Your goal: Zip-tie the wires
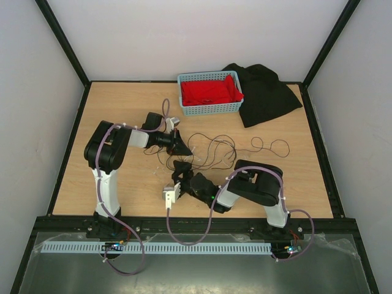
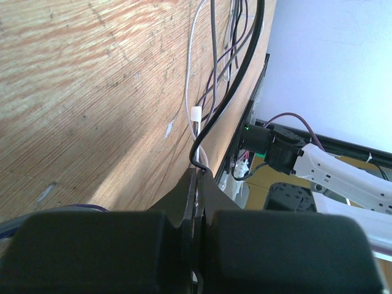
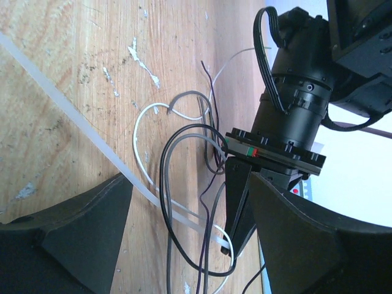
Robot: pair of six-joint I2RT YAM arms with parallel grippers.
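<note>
In the right wrist view a translucent white zip tie [image 3: 86, 125] slants across the wood, with loops of black, grey and white wires [image 3: 164, 177] around its lower part. My right gripper is open; the strip runs between its spread fingers, with no grip on it. At the strip's far end my left gripper is shut, its tips on the thin tie. The zip tie's white head [image 2: 196, 114] sticks out just beyond those tips. A black wire [image 2: 236, 82] bends down to the same tips; whether it is pinched too, I cannot tell.
Loose wires [image 1: 229, 147] trail rightward over the table. At the back stand a blue basket [image 1: 211, 110] with red cloth in it and a black cloth [image 1: 263, 98]. Both grippers are close together; the table's left front is clear.
</note>
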